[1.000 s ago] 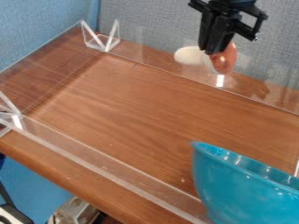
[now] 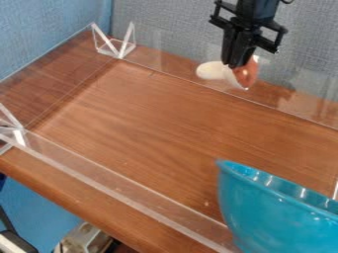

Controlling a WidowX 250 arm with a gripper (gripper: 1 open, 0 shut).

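Note:
My black gripper [image 2: 240, 55] hangs at the top right, above the back edge of the wooden tray floor. Just behind or beneath it are a white rounded object [image 2: 212, 70] and a reddish-orange object [image 2: 246, 73]; whether either touches the fingers I cannot tell. The fingers look close together, though their tips are partly hard to make out against these objects. A large teal bowl [image 2: 275, 212] fills the lower right corner.
The wooden surface [image 2: 145, 128] is clear through the middle. Clear low walls edge it, with clear plastic brackets [image 2: 114, 44] at the back left and on the left side. A blue panel [image 2: 40, 30] lies beyond on the left.
The gripper has shifted slightly left and a little down compared with about a second ago. The reddish object shows slightly lower.

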